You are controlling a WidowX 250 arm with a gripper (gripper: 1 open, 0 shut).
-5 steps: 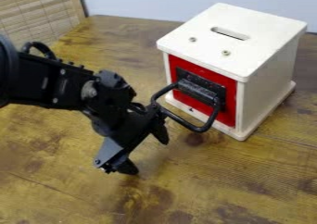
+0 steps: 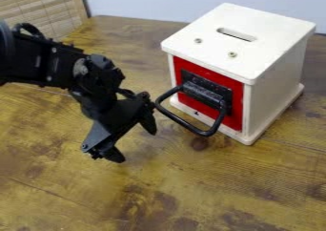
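A white wooden box [image 2: 274,58] with a slot on top and a red front stands at the right of the camera view, with a black bar handle [image 2: 200,127] sticking out from a dark latch on its front. My black gripper [image 2: 132,141] hangs over the table at the left, left of the handle and apart from it, fingers open with nothing between them.
The wooden table [image 2: 178,197] is clear in front of and around the box. A bamboo mat [image 2: 38,6] lies at the back left, and a pale wall runs behind.
My arm and gripper have moved up and to the left, away from the area below the handle. The box and handle look unmoved.
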